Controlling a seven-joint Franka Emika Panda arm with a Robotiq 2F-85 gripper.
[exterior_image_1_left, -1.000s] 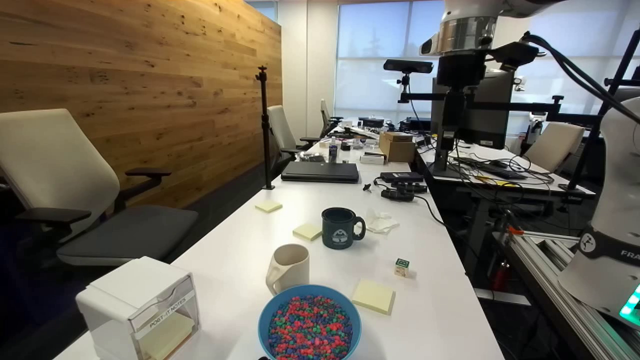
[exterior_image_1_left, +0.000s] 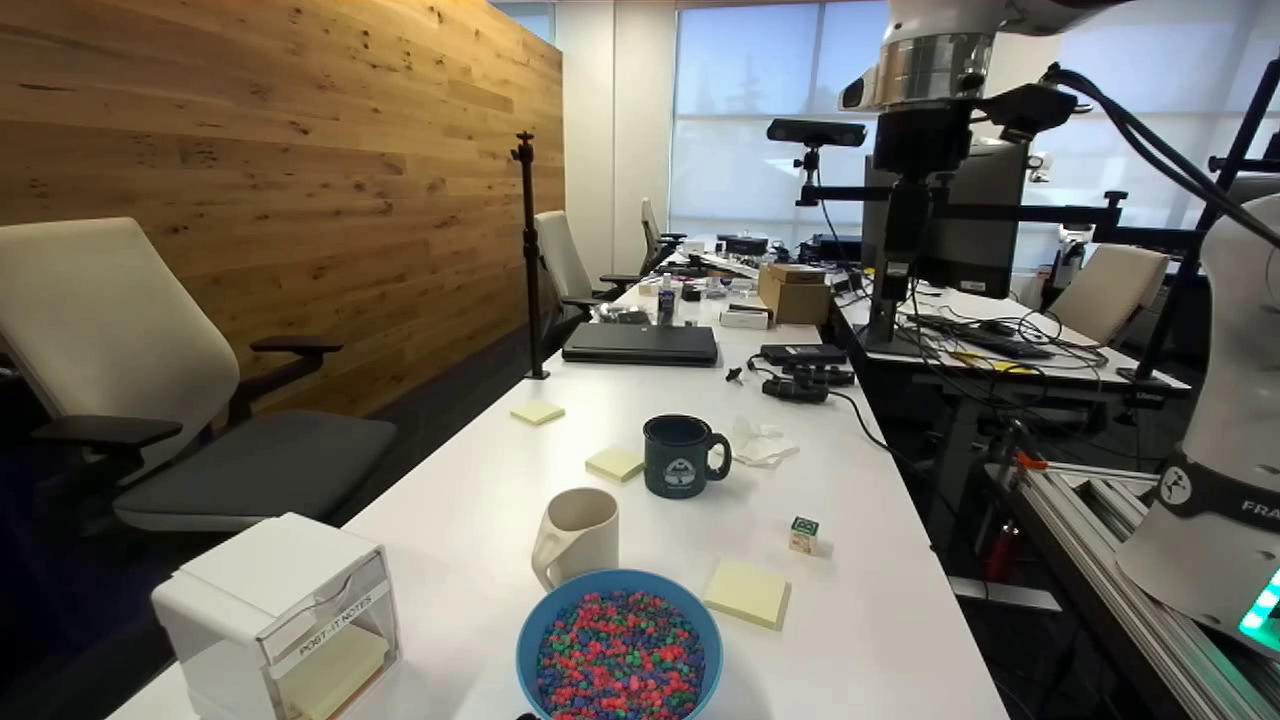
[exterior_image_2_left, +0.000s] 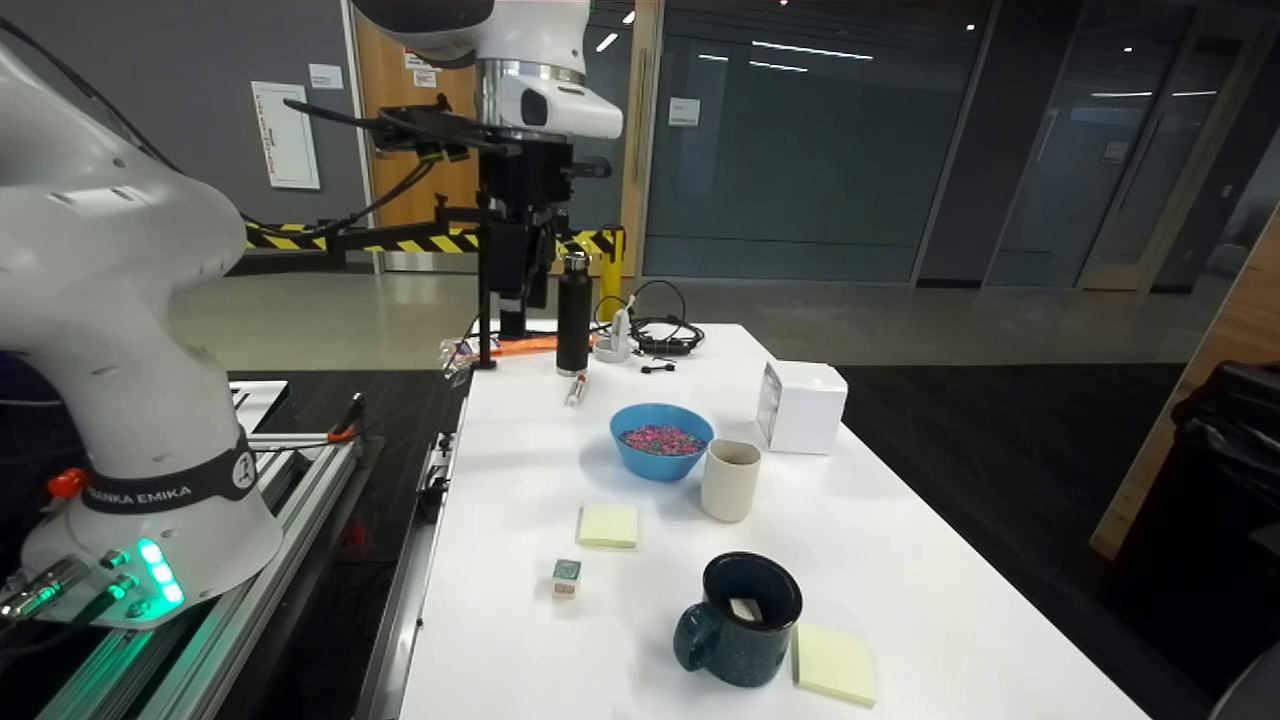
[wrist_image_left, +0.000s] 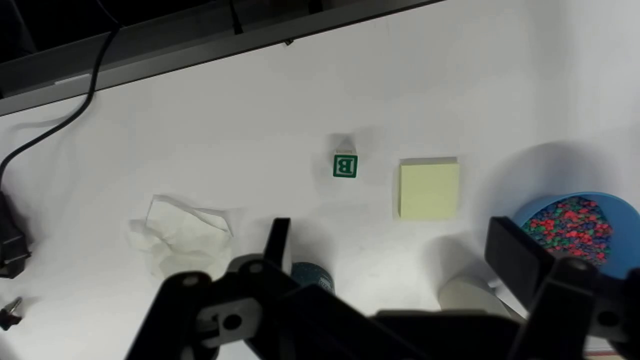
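My gripper hangs high above the table, open, its two fingers wide apart with nothing between them. Below it in the wrist view lies a small wooden letter block (wrist_image_left: 345, 165) with a green B on top. A yellow sticky-note pad (wrist_image_left: 429, 191) lies beside the block. The dark green mug (exterior_image_1_left: 678, 458) stands upright, with something small and pale inside it in the second exterior view. A cream mug (exterior_image_1_left: 584, 535) stands by the blue bowl (exterior_image_1_left: 524, 664), which holds many small red, blue and green pieces.
A white Post-it dispenser (exterior_image_1_left: 282, 612) stands beyond the bowl. Crumpled tissue (wrist_image_left: 189, 237) lies near the dark mug, and another note pad (exterior_image_2_left: 835, 664) is beside that mug. A black bottle (exterior_image_2_left: 573, 314) and cables occupy one table end. Open table surrounds the block.
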